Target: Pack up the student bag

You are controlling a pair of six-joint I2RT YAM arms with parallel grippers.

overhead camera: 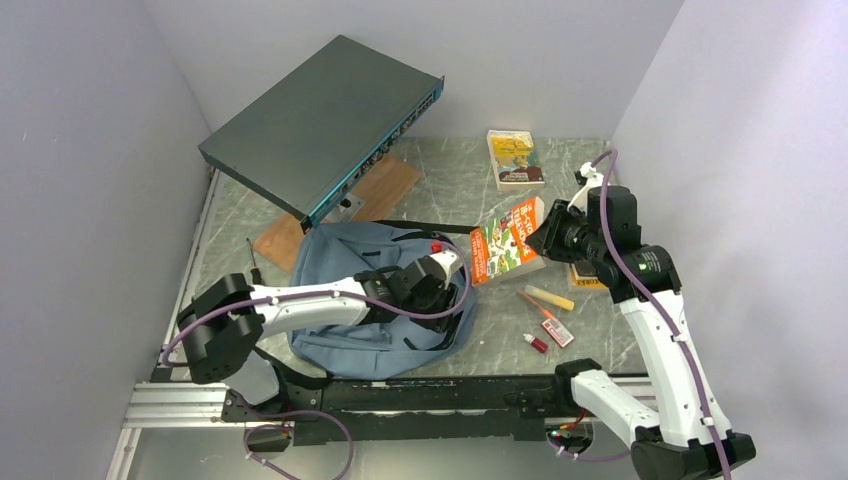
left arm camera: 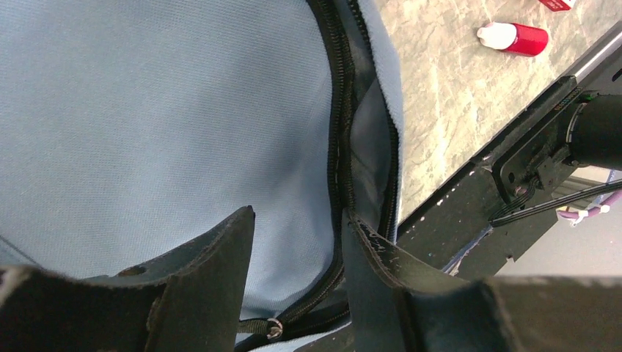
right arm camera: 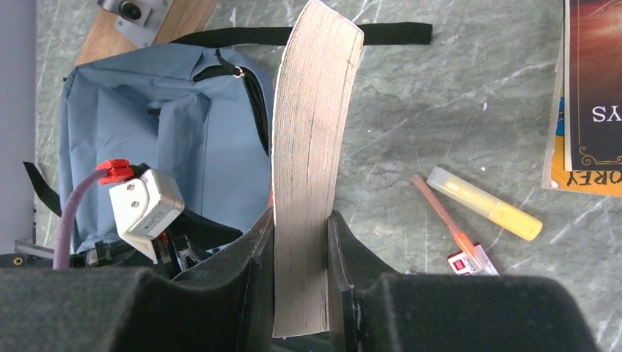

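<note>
A blue bag lies on the front-left of the grey table. My left gripper is low at its right edge, fingers apart at the black zipper, with no object clearly held. My right gripper is shut on a thick book, held upright by its width beside the bag; the top view shows its orange and white cover.
A yellow book lies at the back, more books at the right. A glue stick, orange pen, small box and red bottle lie front right. A dark metal unit occupies the back left.
</note>
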